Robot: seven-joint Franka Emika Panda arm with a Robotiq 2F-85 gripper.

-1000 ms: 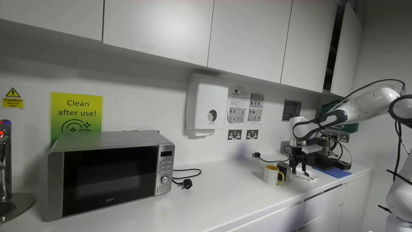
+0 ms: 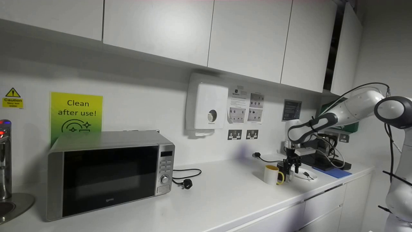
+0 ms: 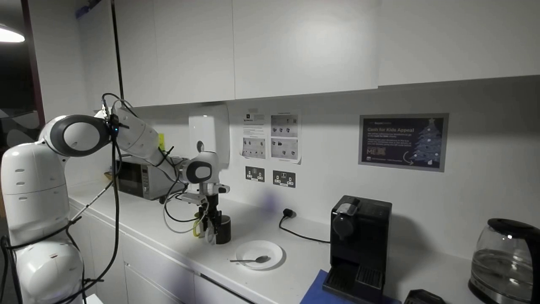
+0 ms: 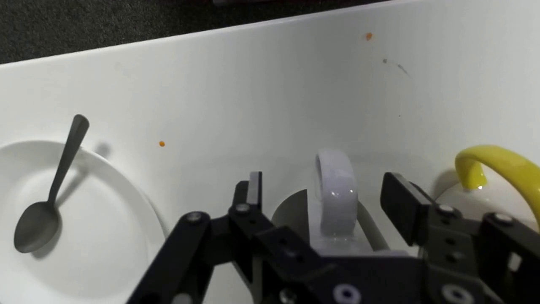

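A dark mug (image 3: 224, 232) with a pale, glossy handle (image 4: 338, 197) stands on the counter. My gripper is open and low over it, its fingers (image 4: 400, 200) on either side of the handle. A gap shows between the handle and each finger in the wrist view. Much of the mug's body is hidden there behind the gripper. Beside the dark mug is a white mug (image 2: 270, 176) with a yellow inside and a yellow handle (image 4: 506, 164). A white plate (image 4: 109, 243) carries a grey spoon (image 4: 38, 228).
Past the plate are a black coffee machine (image 3: 362, 238) on a blue mat (image 3: 314, 294) and a glass kettle (image 3: 498, 263). A microwave (image 2: 110, 174) occupies the other end. Between it and the mugs the counter (image 2: 220, 193) is mostly clear.
In exterior view 1 the arm has moved left, from above the plate to the dark mug. The mugs, plate and spoon look unmoved.
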